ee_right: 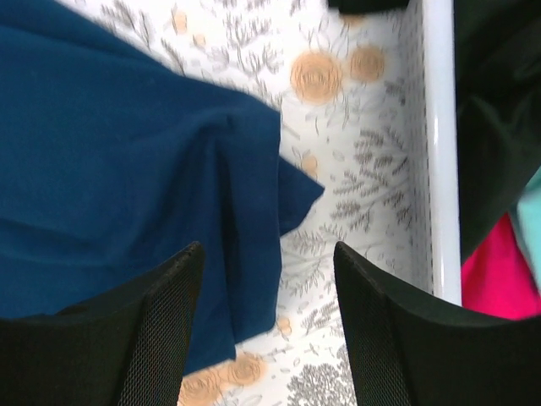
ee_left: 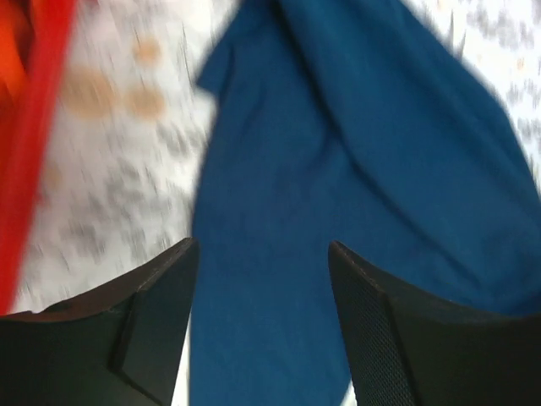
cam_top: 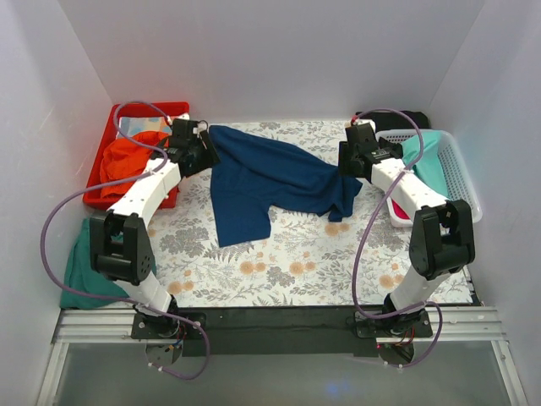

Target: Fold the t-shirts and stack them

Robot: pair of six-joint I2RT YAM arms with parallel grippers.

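Note:
A navy T-shirt [cam_top: 254, 182] lies spread on the patterned tabletop, folded over along its upper edge, with its right end bunched. In the left wrist view it fills most of the frame beneath my left gripper [cam_top: 199, 161], whose fingers are apart and empty above its upper-left part. My right gripper [cam_top: 350, 166] hangs open over the shirt's right end; in the right wrist view that end shows creased layers, with nothing between the fingers.
A red bin [cam_top: 96, 171] with orange cloth stands at left, a green cloth [cam_top: 89, 266] below it. A white basket [cam_top: 465, 186] with teal cloth stands at right, a black object [cam_top: 416, 118] behind it. The lower middle table is clear.

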